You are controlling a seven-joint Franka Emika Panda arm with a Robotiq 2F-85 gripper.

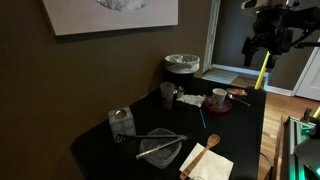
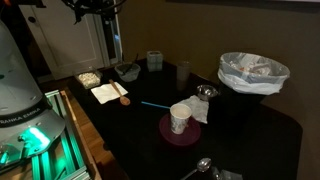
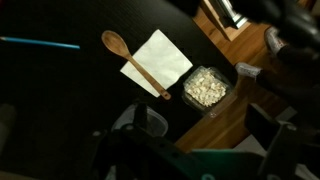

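My gripper hangs high over the right end of the dark table, open and apart from everything below. In the wrist view, its dark fingers frame the lower edge. Beneath it, a wooden spoon lies across a white napkin. Beside these sits a clear container of white pieces. A clear bowl with a black-ended utensil across it stands on the table. Farther along, a white cup rests on a dark red plate. A blue stick lies between cup and napkin.
A patterned tissue box, a dark tumbler and a lined bin line the wall side. Crumpled white paper lies near the cup. A metal spoon lies on the table in front of the plate.
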